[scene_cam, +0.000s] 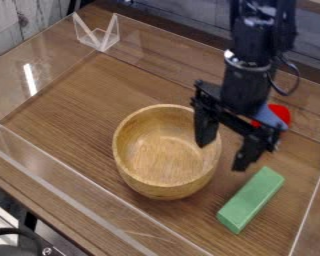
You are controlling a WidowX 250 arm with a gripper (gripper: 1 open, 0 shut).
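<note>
My gripper (219, 130) hangs over the right rim of a wooden bowl (140, 160), its dark fingers spread open and pointing down. A green bar (251, 200) lies to the lower right of the bowl. A red object (275, 114) is mostly hidden behind the gripper at the right. I cannot tell whether the fingers touch anything.
A small clear wire-like holder (96, 35) stands at the back left. The wooden table (56, 110) is clear on the left and at the front left.
</note>
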